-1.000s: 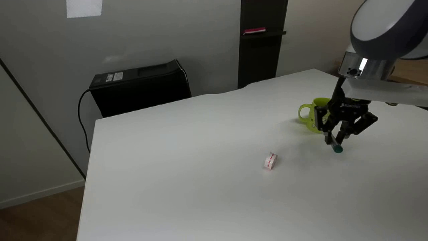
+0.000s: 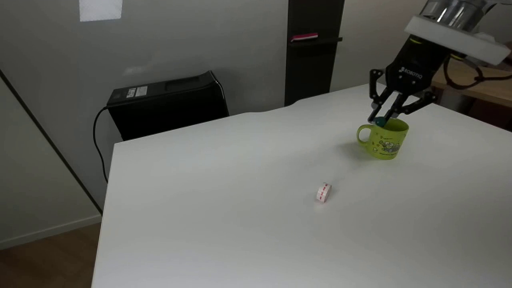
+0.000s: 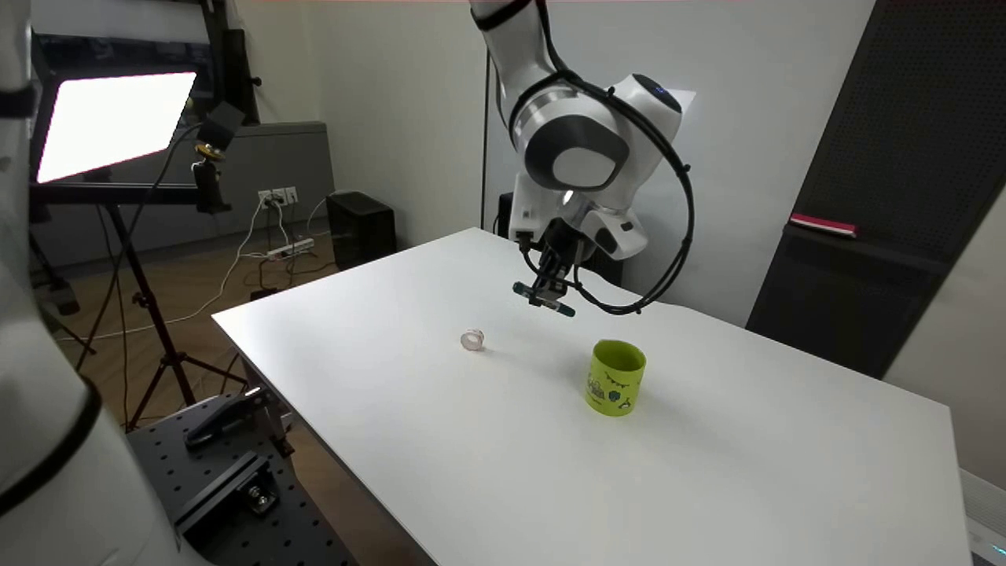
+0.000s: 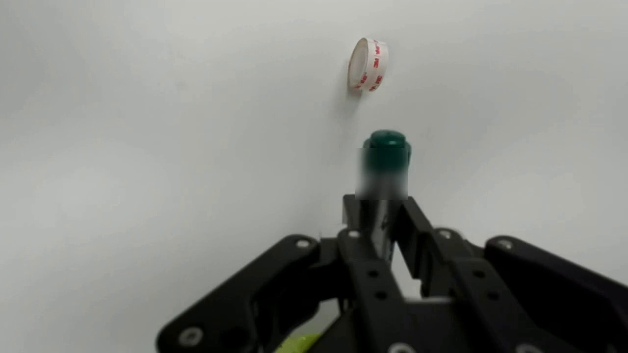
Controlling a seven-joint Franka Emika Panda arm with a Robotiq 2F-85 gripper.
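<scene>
A marker-like stick with a dark green end (image 4: pixel 386 154) is clamped between the fingers of my gripper, which is shut on it. In exterior view 1 the gripper (image 2: pixel 382 118) overlaps the rim of a lime-green mug (image 2: pixel 384 144), with the stick's green end (image 2: pixel 380 122) showing at that rim. Exterior view 2 has the gripper (image 3: pixel 547 294) higher and to the left of the upright mug (image 3: pixel 614 379), the stick (image 3: pixel 556 306) clear of it. Only a sliver of the mug (image 4: pixel 299 343) shows at the wrist view's bottom edge.
A small white tape roll with red print (image 2: pixel 324 192) stands on the white table (image 2: pixel 216 206), apart from the mug. Wide stretches of tabletop around it are bare. A black box-shaped unit (image 2: pixel 168 103) is beyond the table's far edge.
With the stick still held, my gripper has moved up and left in exterior view 1, from in front of the mug to over its rim. Mug and tape roll have stayed put.
</scene>
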